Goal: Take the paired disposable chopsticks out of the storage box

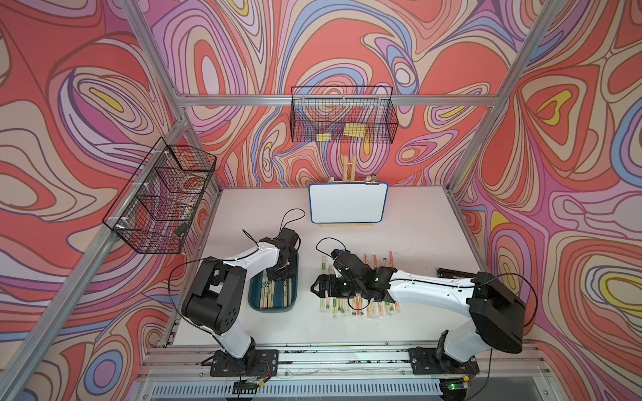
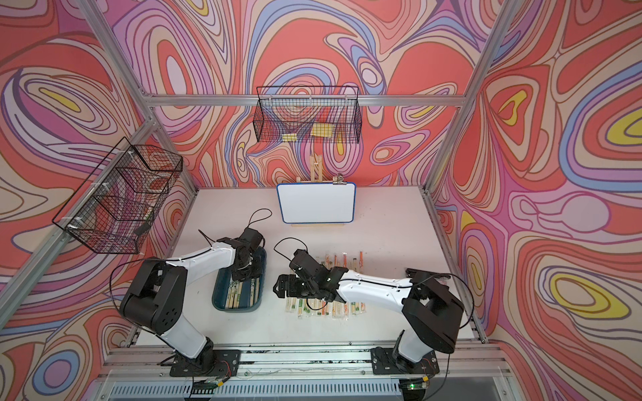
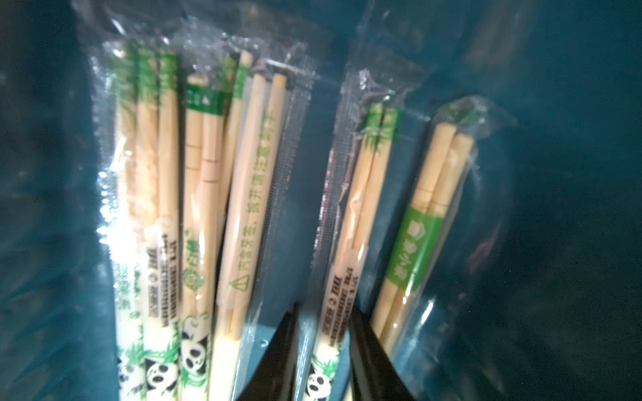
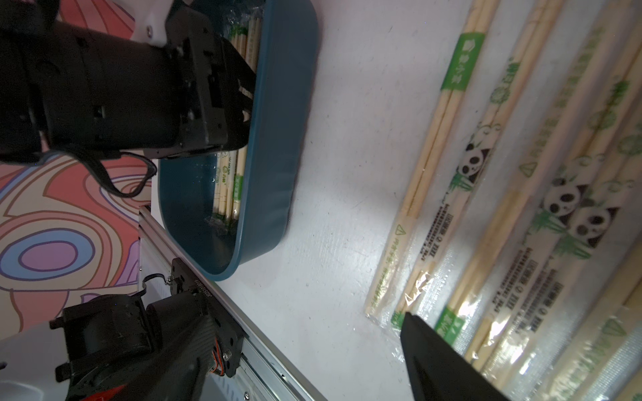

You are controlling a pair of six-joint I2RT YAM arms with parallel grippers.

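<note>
Several wrapped chopstick pairs lie in the blue storage box (image 4: 277, 153). In the left wrist view, my left gripper is partly open, its fingertips on either side of a panda-print pair (image 3: 354, 220); whether they touch it I cannot tell. Just right of that pair lies another with a green band (image 3: 414, 247), and a cluster of wrapped pairs (image 3: 194, 220) lies to the left. My right gripper stands open above the table, nothing between its fingers, left of wrapped chopsticks (image 4: 438, 140) laid out side by side.
Bare white table (image 1: 306, 294) separates the box from the row of chopsticks. A whiteboard (image 1: 347, 202) stands at the back. Wire baskets (image 1: 344, 120) hang on the frame at the back and left. The left arm reaches over the box's left side.
</note>
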